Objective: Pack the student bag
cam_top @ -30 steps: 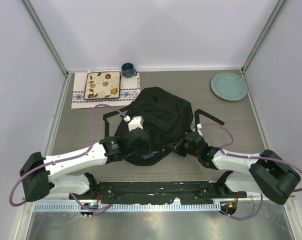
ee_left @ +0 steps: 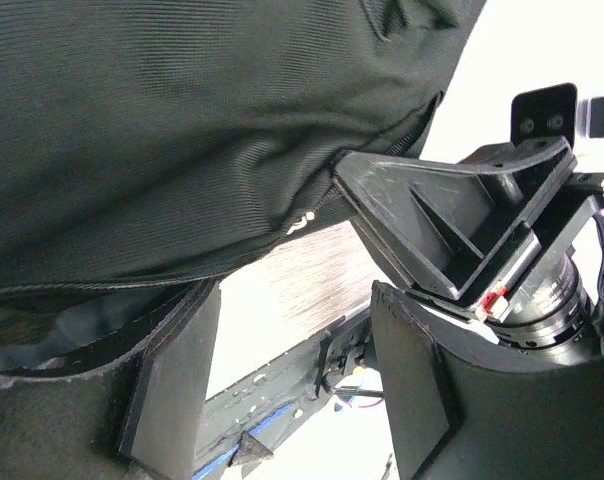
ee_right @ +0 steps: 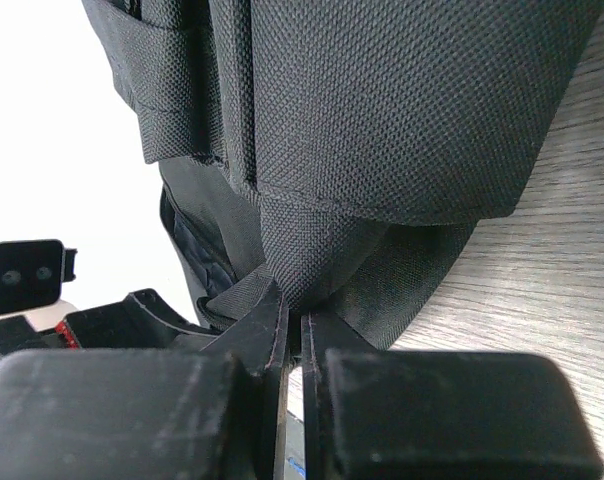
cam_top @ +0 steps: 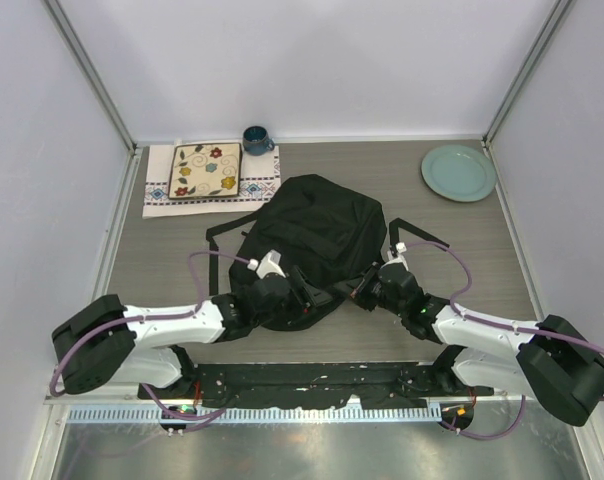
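The black student bag lies on the wooden table with its opening toward the arms. My right gripper is shut on a gathered fold of the bag's fabric near its right corner. Close to it, my left gripper stands open over the bag's front edge. In the left wrist view a silver zipper pull hangs from the zipper, ahead of the gap between the open left fingers. Nothing is between those fingers. The bag's interior is mostly hidden.
A flower-patterned board lies on a patterned cloth at the back left, with a blue mug beside it. At the back right is a green plate. Both grippers stand very close together.
My left gripper has come lower and swung right, toward the right gripper and the bag's front edge. The right gripper has stayed almost in place, and its arm has shifted slightly.
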